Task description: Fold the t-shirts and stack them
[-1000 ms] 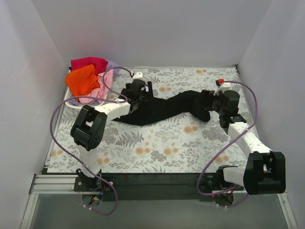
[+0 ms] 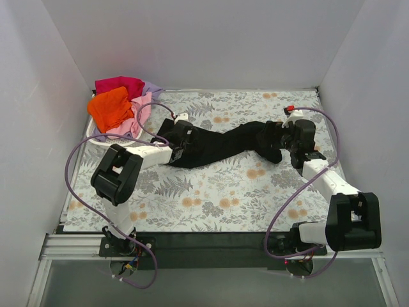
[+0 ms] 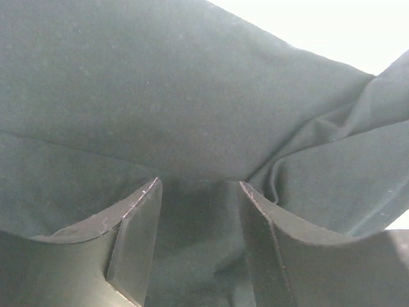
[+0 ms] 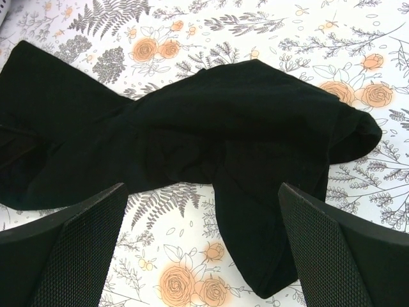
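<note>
A black t-shirt (image 2: pixel 214 148) lies rumpled and stretched across the table, its right part bunched with a flap hanging toward the front. My left gripper (image 2: pixel 190 135) is down at the shirt's left part. In the left wrist view dark cloth (image 3: pixel 192 96) fills most of the picture, and the left fingers (image 3: pixel 137 236) stand apart, with cloth visible between and beyond them; contact is hard to judge. Over the shirt's right end hovers my right gripper (image 2: pixel 276 132). Its fingers (image 4: pixel 83 249) are wide apart in the right wrist view, the bunched shirt (image 4: pixel 255 121) lying below, clear of them.
A white basket (image 2: pixel 96 135) at the back left holds orange (image 2: pixel 110 107), magenta, pink and lilac cloths, close to the left arm. The flower-patterned table top (image 2: pixel 220 201) is bare along the front and at the back right.
My left gripper has come down and slightly left onto the shirt, and its fingers have drawn closer together. The right arm has shifted slightly left. The shirt's right part looks unchanged.
</note>
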